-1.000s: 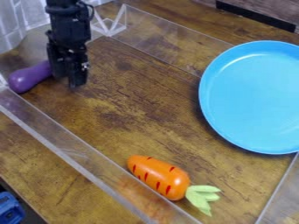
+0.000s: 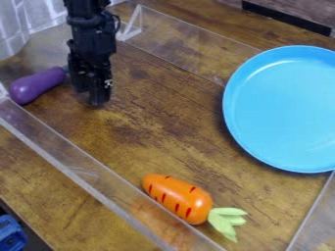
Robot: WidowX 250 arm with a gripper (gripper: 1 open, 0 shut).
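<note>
A black arm reaches down from the top left, its gripper (image 2: 93,84) low over the wooden board at the left, just right of a purple eggplant (image 2: 37,84) that lies by the clear wall. Whether the fingers are open or shut is hard to make out. An orange toy carrot (image 2: 177,198) with pale green leaves lies at the bottom centre. A large blue plate (image 2: 283,112) fills the right side.
Clear plastic walls (image 2: 114,194) border the board. A blue object (image 2: 8,235) sits at the bottom left corner, outside them. The middle of the board (image 2: 155,123) is bare.
The gripper has moved slightly to the right, a little away from the eggplant. The carrot and plate are unchanged.
</note>
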